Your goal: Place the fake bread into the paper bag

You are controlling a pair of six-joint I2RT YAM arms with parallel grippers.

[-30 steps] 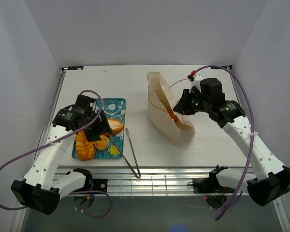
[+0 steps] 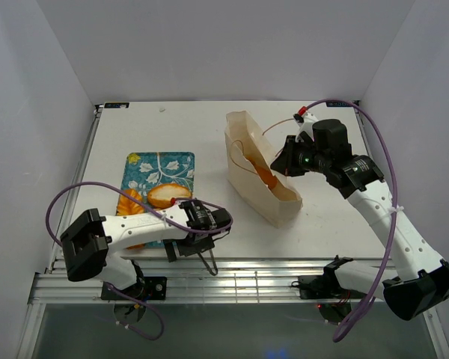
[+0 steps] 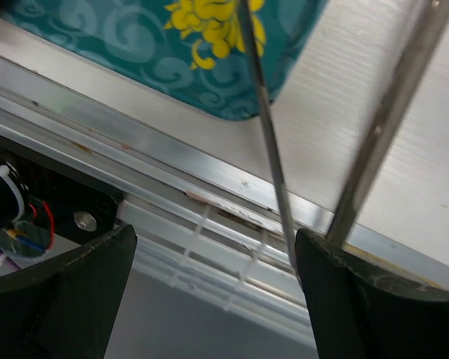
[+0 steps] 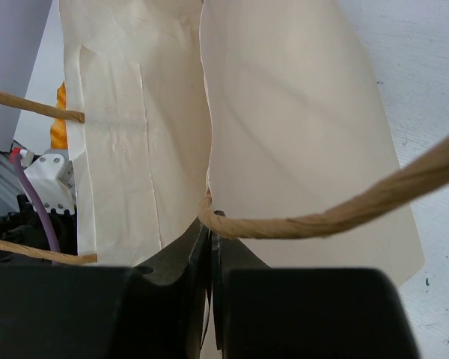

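The paper bag (image 2: 258, 187) stands right of centre with an orange piece (image 2: 267, 174) inside. My right gripper is shut on the bag's rim by a twisted handle (image 4: 299, 228). My left gripper (image 2: 191, 243) is low at the front edge; in its wrist view its fingers (image 3: 52, 307) are apart, with metal tong arms (image 3: 378, 127) between and above them. Fake bread (image 2: 166, 196) and more orange loaves (image 2: 131, 202) lie on the teal patterned mat (image 2: 157, 164), partly hidden by the left arm.
The white table is clear behind the mat and right of the bag. A metal rail runs along the front edge (image 2: 284, 265). Grey walls enclose both sides and the back.
My left gripper has swung from over the bread down and right to the tongs at the front edge. My right gripper and the bag have barely moved.
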